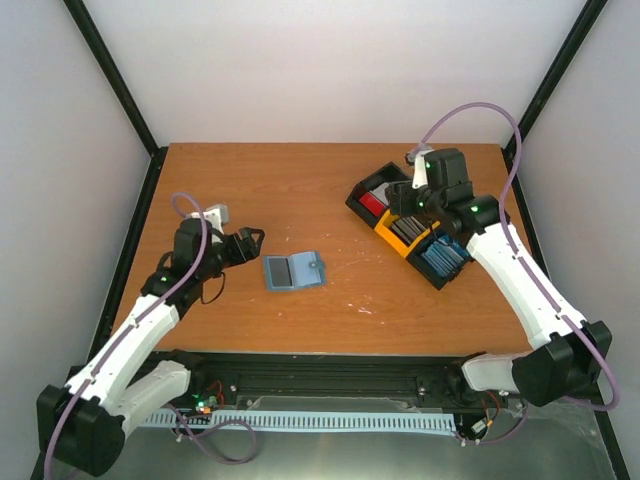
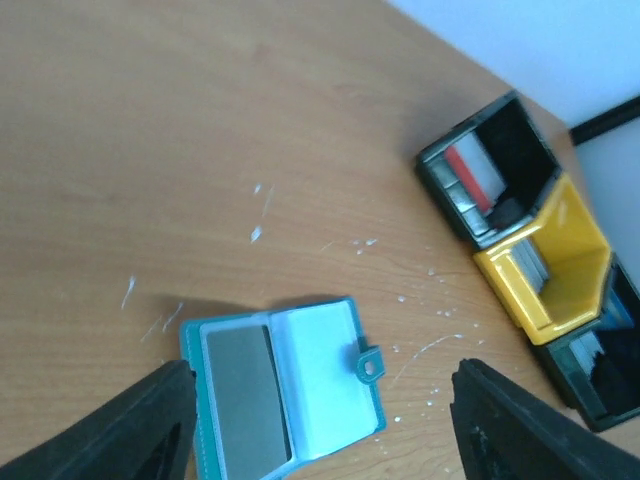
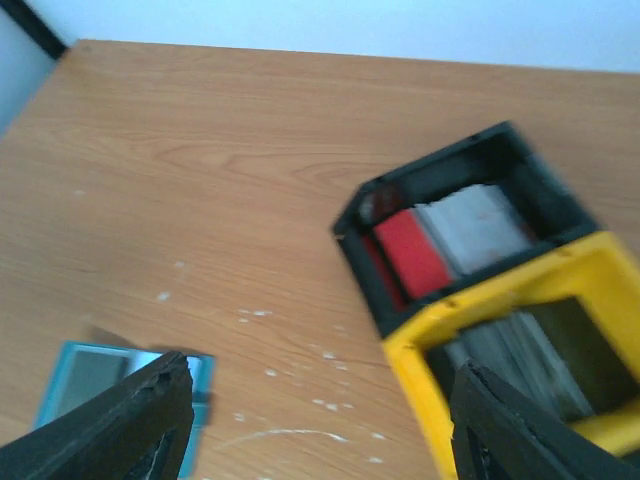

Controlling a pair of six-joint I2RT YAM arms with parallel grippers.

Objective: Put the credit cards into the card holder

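Observation:
A light-blue card holder lies open on the table's middle, a grey panel on its left half. My left gripper is raised just left of it; in its wrist view the fingers are apart with nothing visible between them. My right gripper hangs over the black and yellow bins at the right, fingers apart and empty. Cards stand in the bins: red and grey ones in the rear black bin, dark ones in the yellow bin, blue ones in the front black bin.
The wooden table is clear at the back left and along the front, with small white scuffs near the holder. Walls enclose it at the back and sides.

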